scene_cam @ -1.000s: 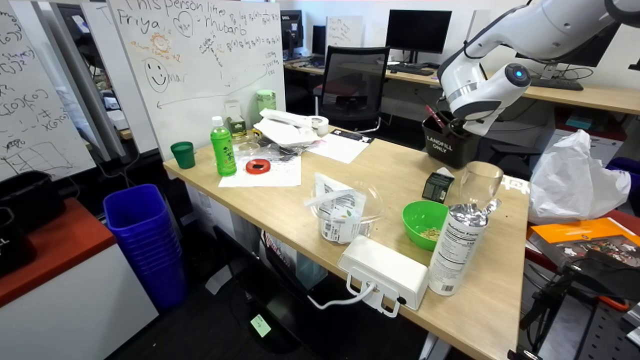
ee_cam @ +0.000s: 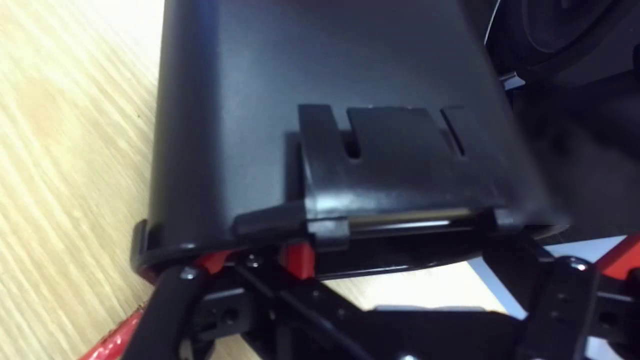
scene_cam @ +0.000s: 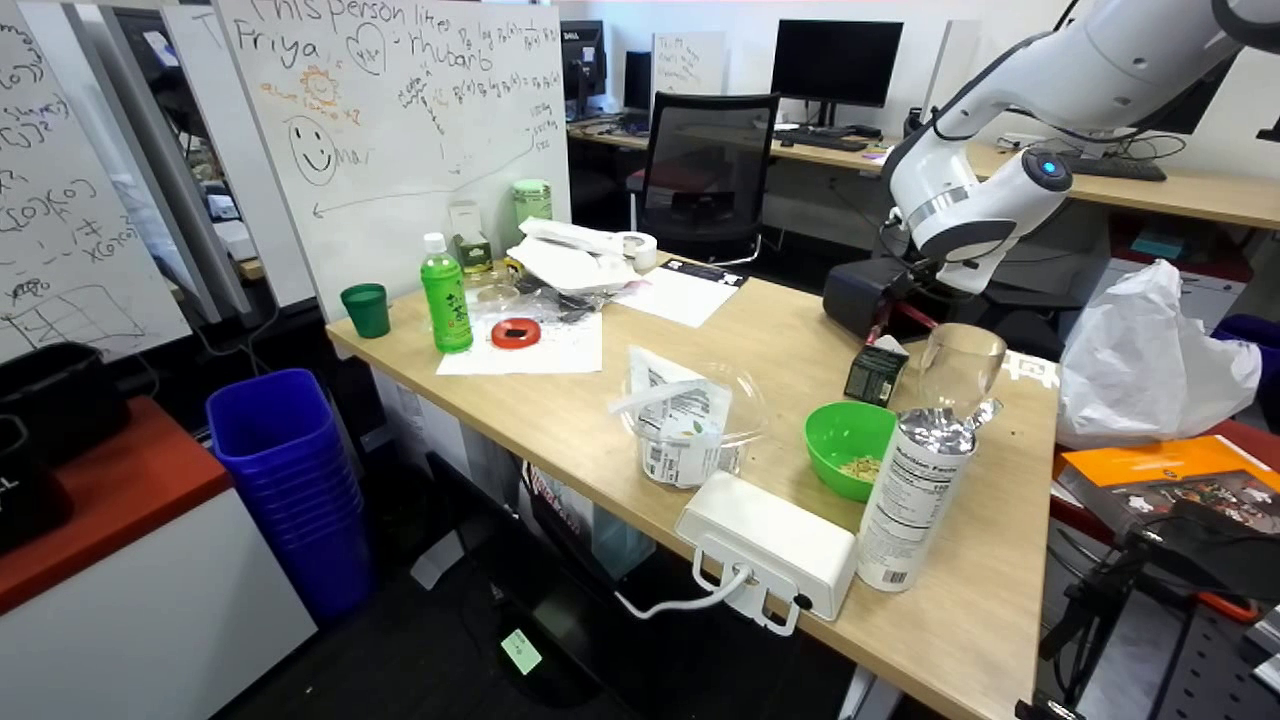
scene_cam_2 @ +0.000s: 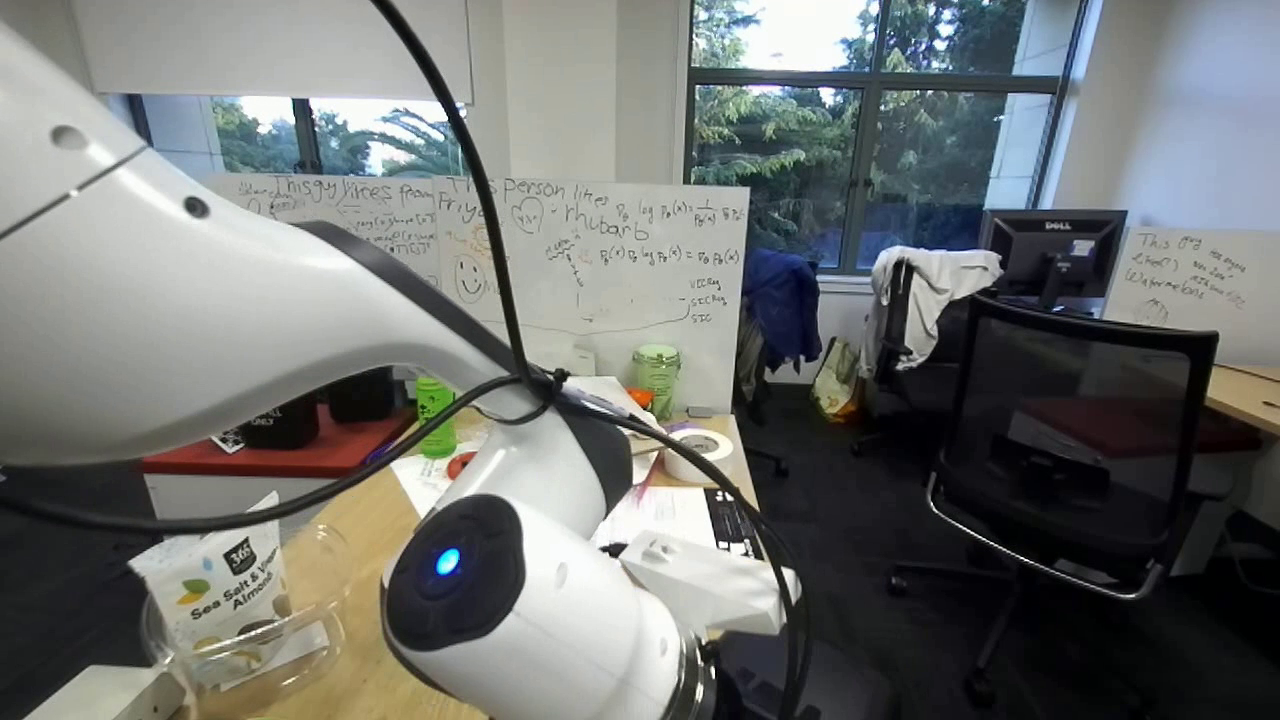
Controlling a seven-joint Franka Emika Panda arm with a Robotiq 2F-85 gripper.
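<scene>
The black bin (scene_cam: 849,298) lies tipped over at the far right part of the table, its mouth turned toward the right in exterior view 1. Something red (scene_cam: 912,314) shows at its opening. The wrist view is filled by the bin's dark wall (ee_cam: 264,84), with a slotted black tab (ee_cam: 396,144) near the rim. Open, my gripper is right at that rim; whether its fingers touch the bin I cannot tell. A shiny red wrapper (ee_cam: 117,336) lies on the wood at the lower left of the wrist view. The arm hides the bin in exterior view 2.
Close to the bin stand a small dark box (scene_cam: 876,374), a clear glass (scene_cam: 960,360) and a green bowl (scene_cam: 840,438). A silver-topped canister (scene_cam: 912,510) and white device (scene_cam: 768,540) line the near edge. Mid-table is a clear bowl holding a white almond bag.
The bin stood upright with its lettering facing exterior view 1; now it is on its side, shifted left. My arm has swung slightly right and lower.
</scene>
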